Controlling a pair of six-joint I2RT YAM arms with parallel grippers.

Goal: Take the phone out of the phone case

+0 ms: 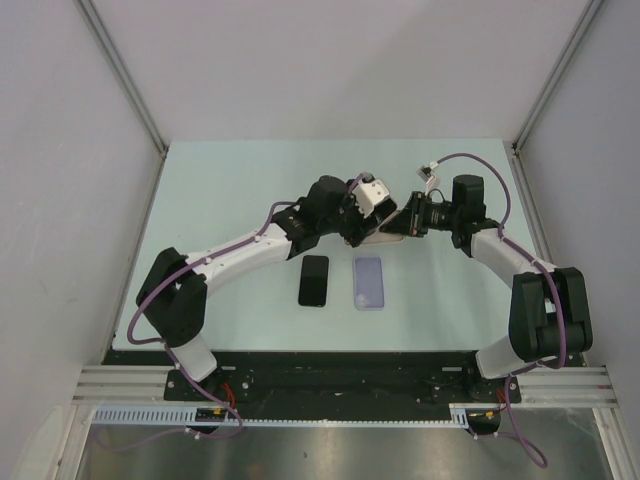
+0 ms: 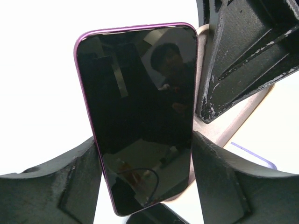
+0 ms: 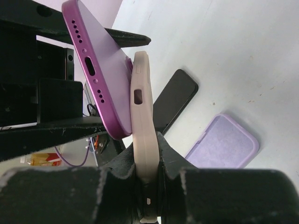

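Observation:
A purple phone (image 3: 96,70) with a black screen (image 2: 138,116) hangs in the air beside its pale pink case (image 3: 142,121), tilted away from it and at least partly out. My left gripper (image 1: 370,215) is around the phone, its dark fingers at either side in the left wrist view; how firmly they press is not clear. My right gripper (image 1: 405,220) is shut on the case, which stands edge-on in the right wrist view.
On the white table below lie a black phone (image 1: 313,281) and a lavender case (image 1: 368,283). The table's back and front left areas are clear.

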